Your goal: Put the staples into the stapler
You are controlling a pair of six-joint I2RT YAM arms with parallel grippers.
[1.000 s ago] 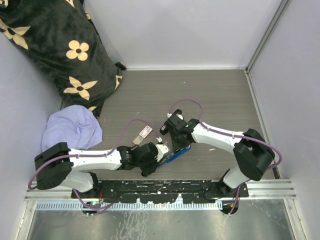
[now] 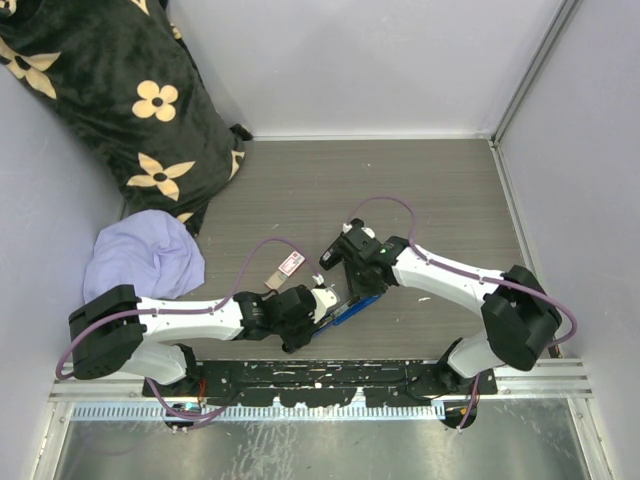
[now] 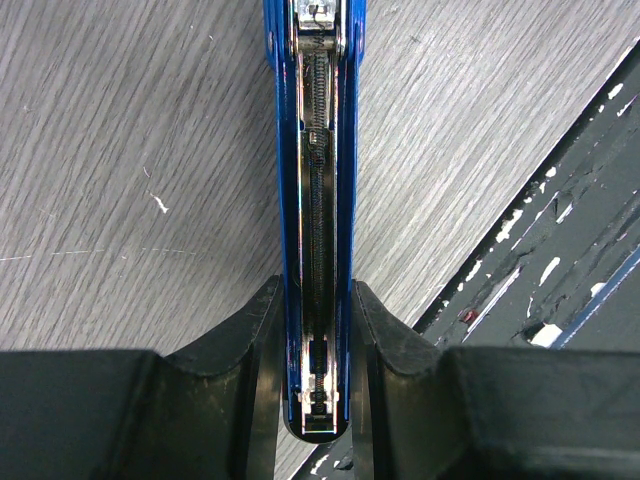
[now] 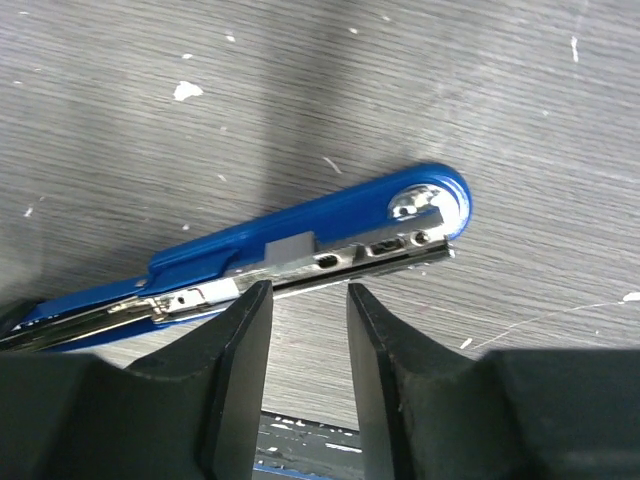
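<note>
The blue stapler (image 2: 357,310) lies opened out at the front of the table. My left gripper is shut on its blue cover, where a spring shows inside the long channel. In the right wrist view, the stapler's blue base (image 4: 330,215) runs beside the silver magazine (image 4: 375,258), with a small grey metal piece (image 4: 290,248) standing on the magazine's edge. Over the magazine, my right gripper is part open, its fingertips apart and nothing visibly held between them. Whether the grey piece is staples, I cannot tell.
A small white and red box (image 2: 291,263) lies behind the left gripper. Purple cloth (image 2: 145,252) and a dark flowered cushion (image 2: 150,130) fill the left side. The table's back and right are clear; its front edge (image 3: 520,220) is close to the stapler.
The left arm and the stapler look unmoved.
</note>
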